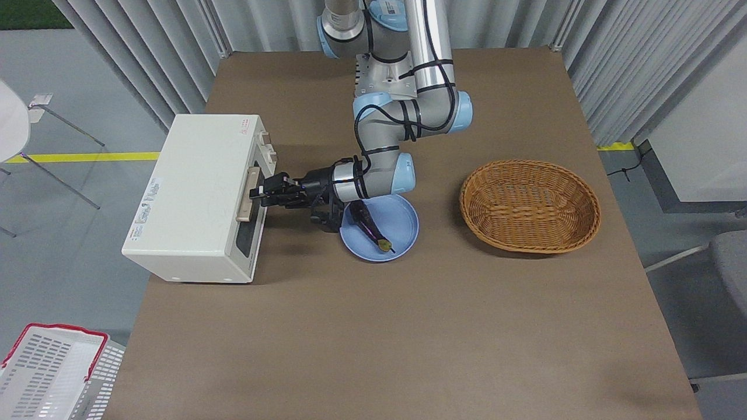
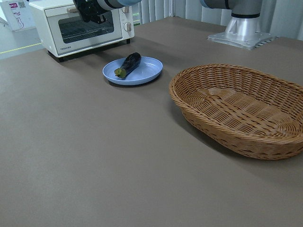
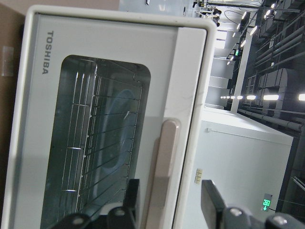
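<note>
My black gripper (image 1: 260,192) is at the front of the white toaster oven (image 1: 189,189). In the wrist view its fingers stand open on either side of the oven's beige door handle (image 3: 163,167), close to it; contact cannot be told. The door is closed, with a wire rack behind its glass. A dark eggplant (image 2: 130,64) with a green stem lies on a blue plate (image 2: 132,80) on the table, partly under my arm in the front view.
A wicker basket (image 1: 529,207) sits to the right of the plate. The near half of the table (image 1: 420,336) is clear. A red-rimmed white plastic crate (image 1: 59,371) stands on the floor at lower left.
</note>
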